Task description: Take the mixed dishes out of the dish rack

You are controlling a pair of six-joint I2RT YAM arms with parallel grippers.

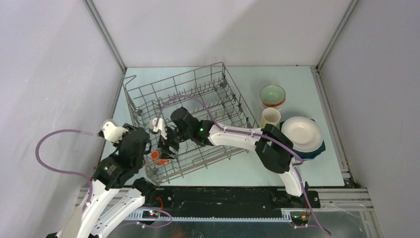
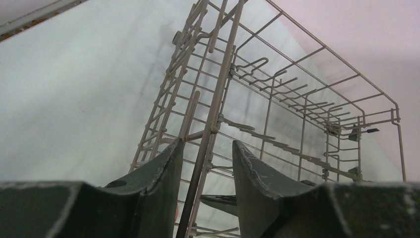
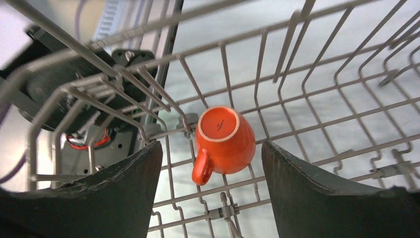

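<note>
An orange mug [image 1: 155,155] lies tipped over in the near left corner of the dish rack [image 1: 184,79]. In the right wrist view the orange mug [image 3: 229,144] has its base tilted up and its handle turned toward the camera. My right gripper is open, its fingers to either side of the mug, with no clear contact. At the rack's left side, my left gripper is open; a rail of the rack [image 2: 218,99] runs through the gap between its fingers. Whether they touch the rail, I cannot tell.
Right of the rack stand a green-and-orange bowl [image 1: 272,94], a pale yellow cup [image 1: 270,117] and a white plate [image 1: 302,134] on something dark blue. My right arm spans the rack's near side. Bare table shows at the near right.
</note>
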